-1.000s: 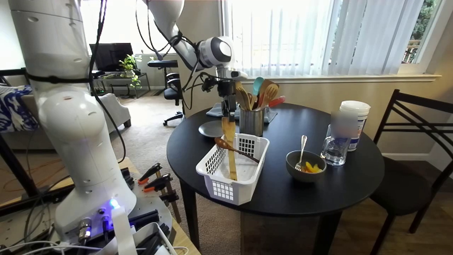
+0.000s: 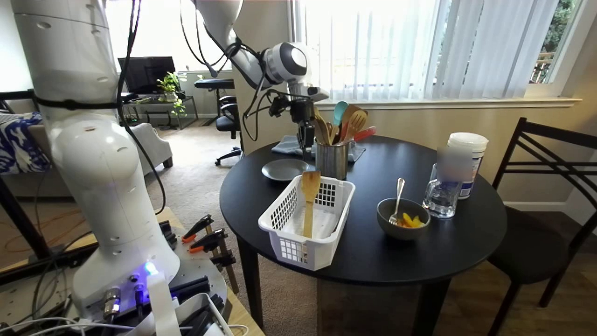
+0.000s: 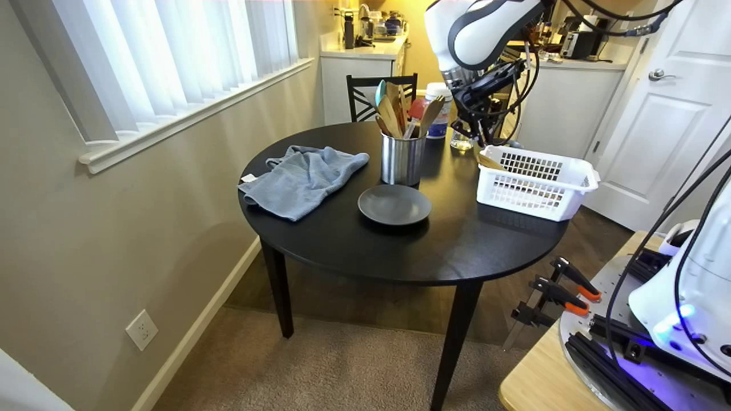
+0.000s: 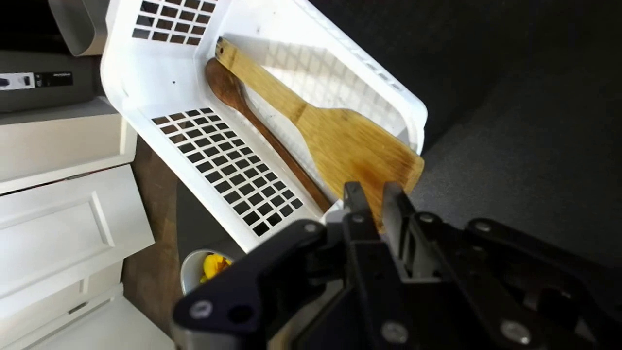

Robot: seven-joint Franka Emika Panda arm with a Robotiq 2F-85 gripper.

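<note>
A white plastic basket [image 2: 319, 253] stands near the table's edge. Inside it a wooden spatula [image 2: 309, 185] leans with its broad blade up on the rim; in the wrist view the spatula [image 4: 350, 143] has its handle end down in the basket. Alongside it, low against the slotted wall, lies a dark wooden spoon [image 4: 262, 128], mostly hidden in the exterior views. My gripper [image 2: 305, 143] hangs above the blade, apart from it. In the wrist view the gripper is part open, a narrow gap showing between its fingertips with nothing held there.
A steel holder [image 2: 331, 161] full of utensils stands close beside the gripper, and a grey plate [image 3: 394, 204] lies by it. A blue cloth [image 3: 301, 179] is near the wall. The bowl of fruit [image 2: 403, 228], glass mug [image 2: 442, 196] and white tub [image 2: 473, 146] occupy the right.
The gripper has risen slightly and come away from the spatula, whose blade has shifted right and lower. The spoon, earlier lying across the spatula, has dropped down into the basket.
</note>
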